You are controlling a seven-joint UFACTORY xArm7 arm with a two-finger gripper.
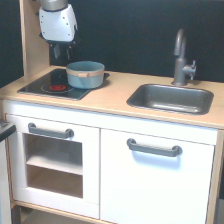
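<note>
My gripper (62, 52), dark under a pale grey wrist, hangs at the upper left over the stove (56, 86). It is just left of the blue-grey pot (86, 75) and above its rim. The fingers are small and dark against the dark wall, so whether they are open or shut does not show. The pot sits upright on the right part of the black stove, with a light brown band at its front. A red ring marks the stove's left part.
A metal sink (172, 98) with a tall grey faucet (181, 58) fills the counter's right side. Bare wooden counter (118, 88) lies between pot and sink. Below are an oven door (55, 165) and a white cabinet door (152, 180), both with grey handles.
</note>
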